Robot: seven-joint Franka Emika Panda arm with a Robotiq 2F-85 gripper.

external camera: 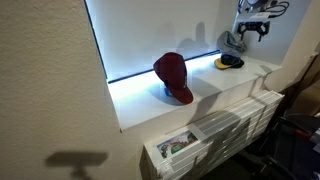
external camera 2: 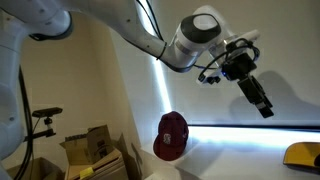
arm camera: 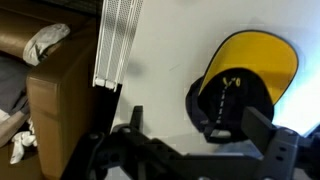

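In the wrist view a black cap with a yellow brim [arm camera: 250, 75] lies on the white ledge, beyond my fingers and toward the right one. My gripper is open, its two fingers wide apart with nothing between them. Exterior view 1 has the gripper [external camera: 250, 37] in the air above the ledge's far end, higher than the black and yellow cap [external camera: 228, 62]. A grey hat [external camera: 232, 43] sits behind that cap. Nearer along the ledge, a dark red cap [external camera: 173, 78] leans upright on a stand that is mostly hidden.
The white ledge [external camera: 145, 104] runs along a bright window, with a slatted white radiator cover [external camera: 215, 135] below its front edge. Bare ledge separates the red cap from the far hats. Cardboard boxes [external camera 2: 88, 150] stand at the left in exterior view 2.
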